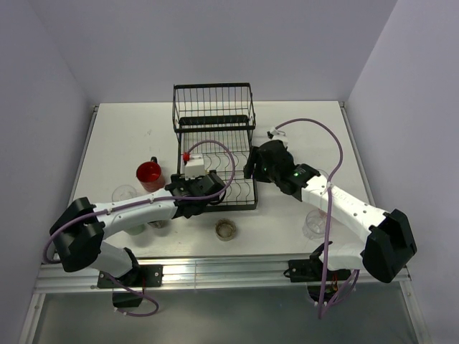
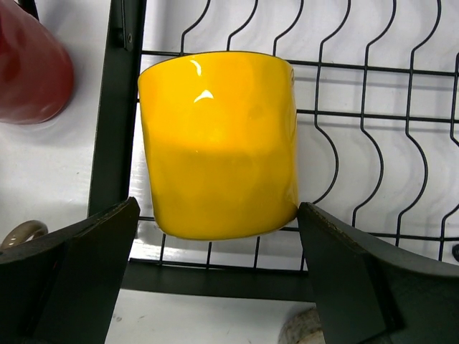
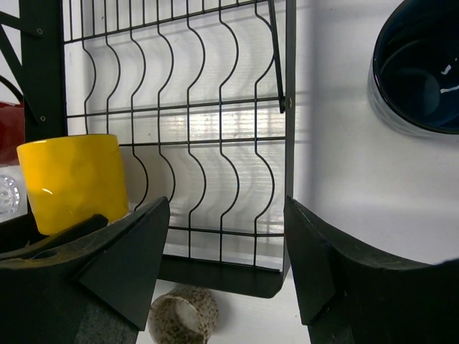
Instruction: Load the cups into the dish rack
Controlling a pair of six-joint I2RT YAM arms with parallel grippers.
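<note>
The yellow cup lies in the front left corner of the black dish rack (image 1: 255, 193); the right wrist view shows the same yellow cup (image 3: 75, 179). Over its front end is my left gripper, open, one finger on either side and no clear grip showing. From above, the left arm hides the cup. My right gripper stands open over the rack's right side, holding nothing. A dark blue cup (image 3: 423, 68) sits on the table right of the rack. Left of the rack is a red mug (image 1: 150, 175).
A speckled cup (image 1: 225, 229) stands in front of the rack. Clear glass (image 1: 314, 223) is at the right. A clear glass (image 1: 123, 192) and a partly covered green cup (image 1: 134, 230) are at the left. The rack's middle and right slots are empty.
</note>
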